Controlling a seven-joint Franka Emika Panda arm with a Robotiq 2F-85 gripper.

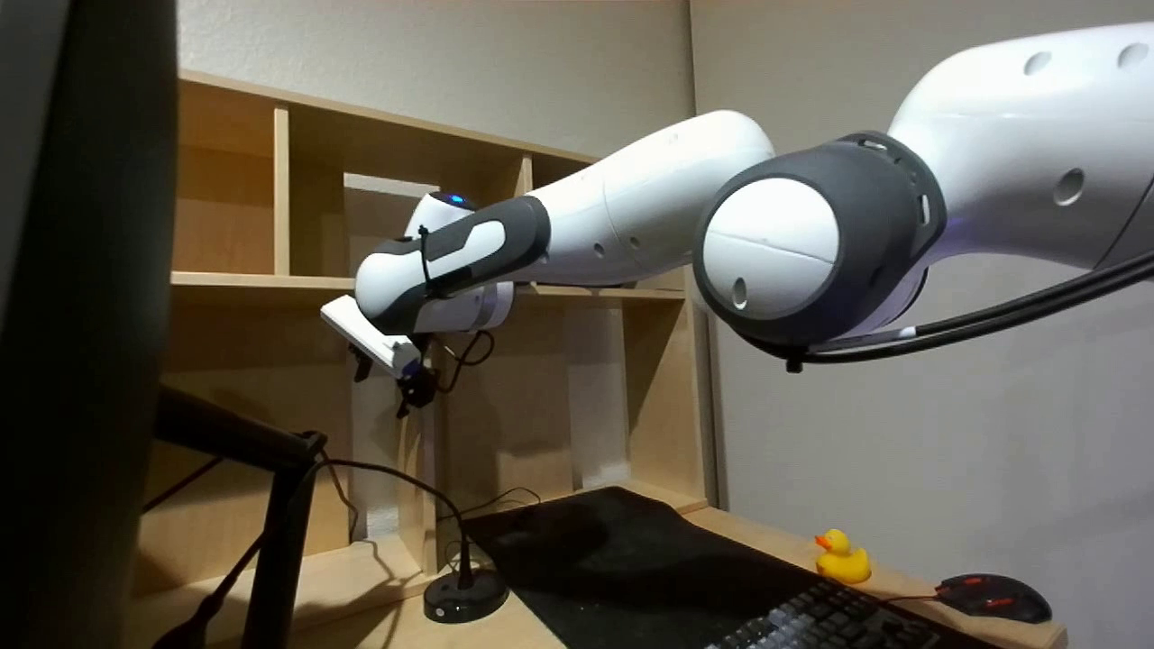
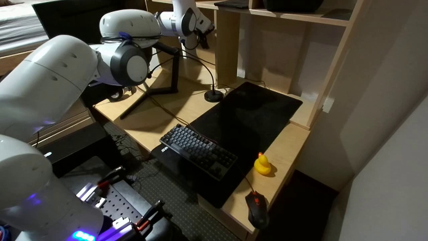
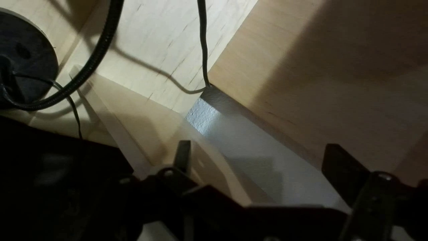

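My gripper is open, its two dark fingers wide apart with nothing between them. Exterior view 1 has the gripper [image 1: 380,391] in the air in front of the wooden shelf unit [image 1: 606,283], above the round black base [image 1: 465,595] of a thin bendable stem. From the other side, the gripper [image 2: 204,40] appears near the shelf at the back, partly hidden by the arm. A yellow rubber duck [image 2: 262,165] stands on the desk's right part, far from the gripper.
A black desk mat [image 2: 248,116] carries a keyboard [image 2: 198,150]; a black mouse [image 2: 256,209] lies near the front corner. The monitor stand [image 2: 175,72] rises left of the stem's base. Loose cables [image 3: 203,40] run along the shelf's foot.
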